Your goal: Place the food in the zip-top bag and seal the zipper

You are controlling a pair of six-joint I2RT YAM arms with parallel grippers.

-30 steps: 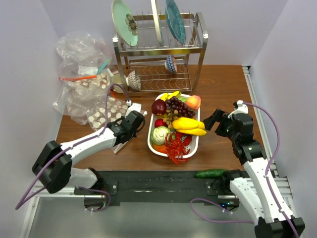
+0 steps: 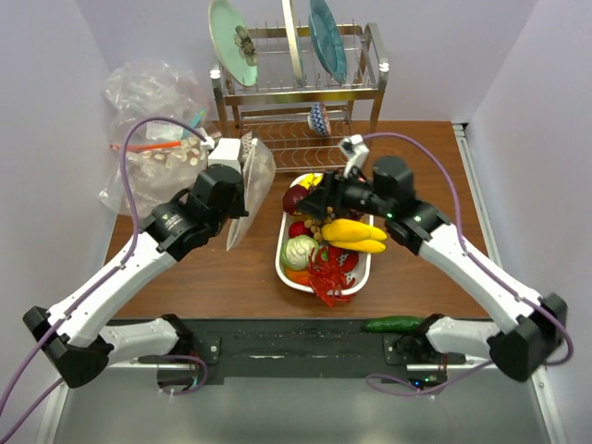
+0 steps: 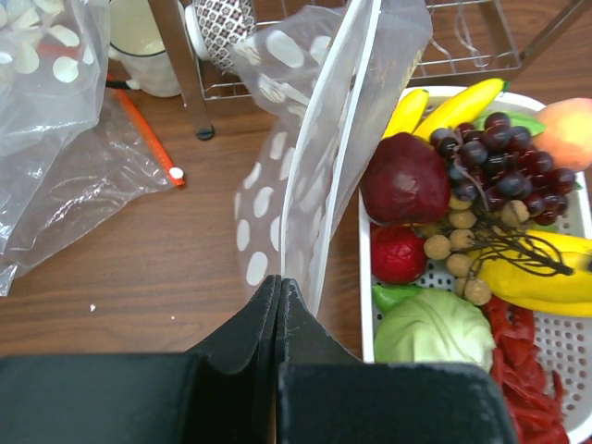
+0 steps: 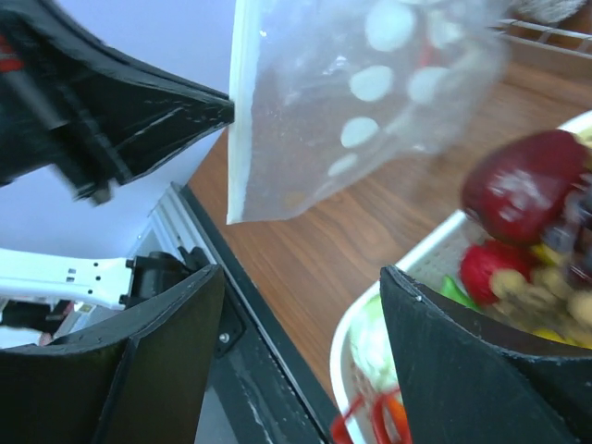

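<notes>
A clear zip bag with white dots [image 2: 255, 185] [image 3: 262, 213] [image 4: 370, 111] hangs upright from my left gripper [image 2: 239, 205], whose fingers are shut on its edge. My right gripper [image 2: 319, 199], part open with nothing visible between its fingers, is over the food tray, facing the bag. The white tray [image 2: 280, 259] [image 3: 365, 333] holds a red apple [image 3: 402, 180], bananas [image 2: 356, 236], grapes [image 3: 495, 157], a cabbage [image 3: 435, 333], a peach [image 3: 564, 134] and red crab-like food [image 2: 328, 277].
More plastic bags [image 2: 148, 102] lie at the left. A dish rack [image 2: 296, 92] with plates and cups stands at the back. A cucumber [image 2: 388, 326] lies at the front right edge. Bare table shows at the right and front left.
My left gripper has raised the bag and moved up-left in the top view. My right gripper has swung leftward from the table's right side to over the tray.
</notes>
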